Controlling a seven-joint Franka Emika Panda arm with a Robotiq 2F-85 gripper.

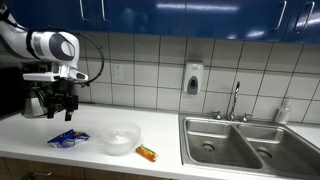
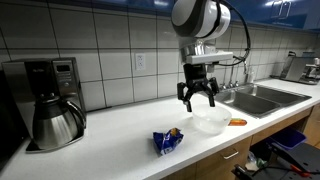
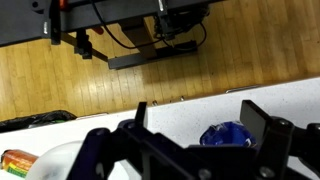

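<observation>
My gripper hangs above the counter, pointing down, its fingers spread wide apart with nothing between them. Below it on the counter lies a crumpled blue packet, which in the wrist view shows as a blue packet partly hidden behind the gripper. A white translucent bowl stands to the packet's right in exterior view 1. Right of the bowl lies an orange packet with some green on it, at the left edge of the wrist view as an orange packet.
A coffee maker stands at the far left in exterior view 2. The double sink lies to the right, with a faucet behind. Blue cabinets hang overhead. Bare counter stretches between coffee maker and blue packet.
</observation>
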